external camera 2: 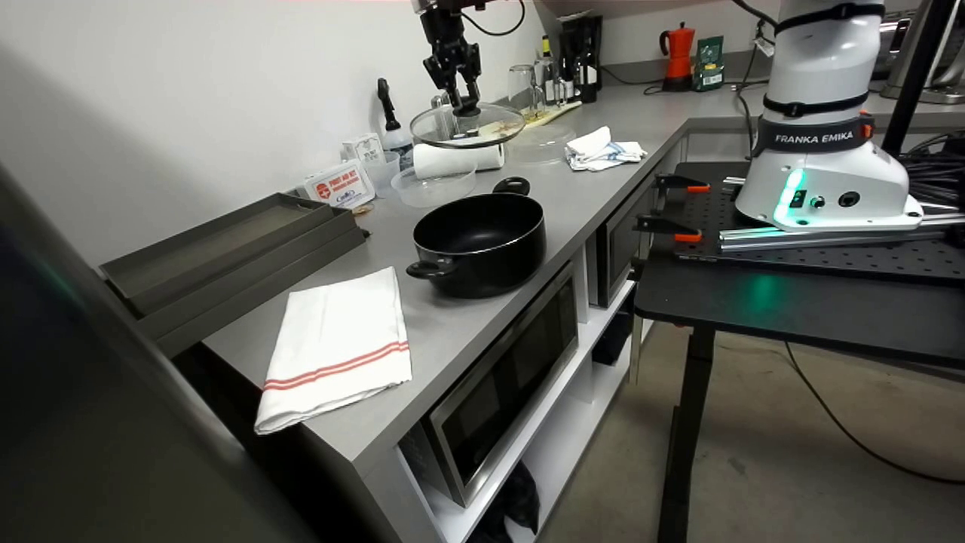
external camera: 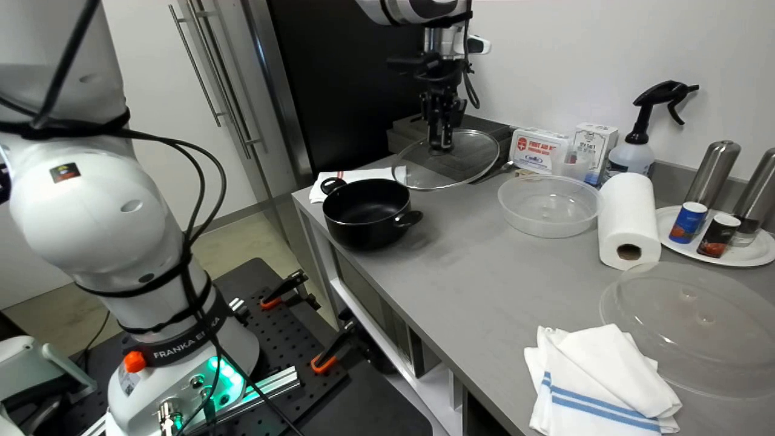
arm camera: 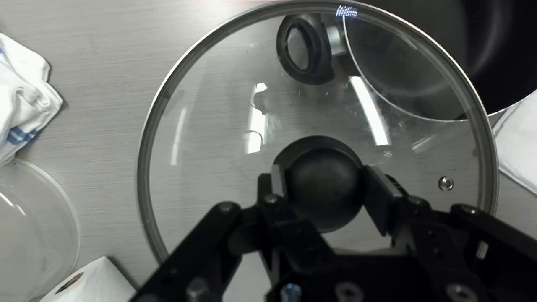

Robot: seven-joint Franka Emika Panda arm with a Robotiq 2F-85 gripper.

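Note:
A round glass lid (arm camera: pixel 211 146) with a grey rim and black knob (arm camera: pixel 324 183) hangs in the air, its knob squeezed between the two fingers of my gripper. In exterior view 1 the lid (external camera: pixel 465 163) is up behind and to the right of the black pot (external camera: pixel 367 211), tilted a little, with my gripper (external camera: pixel 441 145) above it. The pot stands uncovered on the grey counter, its inside empty in exterior view 2, where the lid (external camera 2: pixel 493 127) appears beyond the pot (external camera 2: pixel 479 244). From the wrist, the lid overlaps part of the pot and one handle (arm camera: pixel 304 50).
A clear plastic bowl (external camera: pixel 545 211), paper towel roll (external camera: pixel 628 218) and first aid box (external camera: pixel 537 149) stand along the wall side. Grey trays (external camera 2: pixel 235 244) sit at the back corner. A red-striped towel (external camera 2: pixel 344 344) lies near the pot. The counter's middle is clear.

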